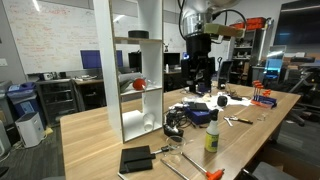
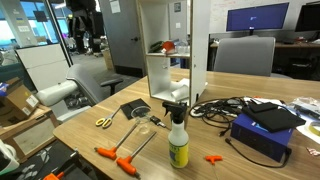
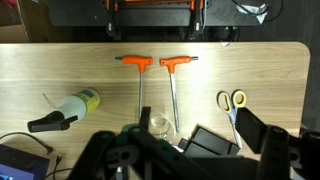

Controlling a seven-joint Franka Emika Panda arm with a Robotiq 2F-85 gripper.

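My gripper [image 1: 202,76] hangs high over the table, pointing down. Its fingers stand wide apart in the wrist view, with nothing held between them. Two T-handled tools with orange grips [image 3: 135,61] [image 3: 178,65] lie side by side on the wood. A spray bottle with a yellow-green label [image 2: 178,142] stands upright near them. Yellow-handled scissors [image 3: 233,108] lie on the opposite side from the bottle. A clear glass [image 3: 160,124] and a black flat square object [image 3: 211,142] are partly between the gripper's dark fingers [image 3: 268,140] in that view.
A white shelf unit [image 1: 131,75] rises from the table, with a red item [image 1: 139,84] on it. Tangled black cables [image 2: 215,110] and a blue box with a black item on top [image 2: 262,130] crowd one side. Bare wood [image 1: 88,140] shows left of the shelf.
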